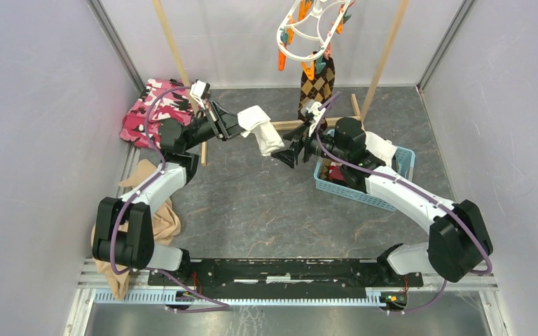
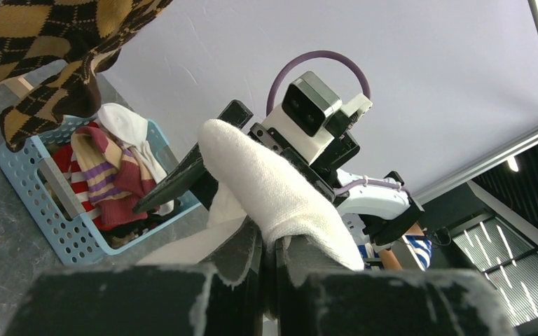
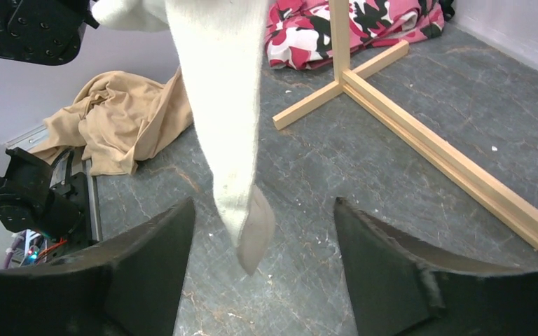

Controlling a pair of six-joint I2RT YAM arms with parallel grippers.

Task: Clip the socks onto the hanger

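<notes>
A white sock [image 1: 260,130] hangs from my left gripper, which is shut on it; the cloth drapes over the fingers and points toward the right arm. My right gripper stands part open, facing the sock's lower end [image 3: 235,175], which dangles between and beyond its finger pads; no contact can be made out. Above the far side of the floor is the white round hanger [image 1: 315,31] with orange and green clips. From it a brown argyle sock [image 1: 316,87] hangs, also seen in the left wrist view [image 2: 63,42].
Beneath the right arm sits a blue basket [image 1: 364,198] holding several socks, among them a striped one [image 2: 105,175]. A wooden stand [image 3: 448,154] crosses the floor at the back. Pink patterned cloth [image 1: 155,112] and tan cloth [image 1: 164,217] lie at left. The middle floor is clear.
</notes>
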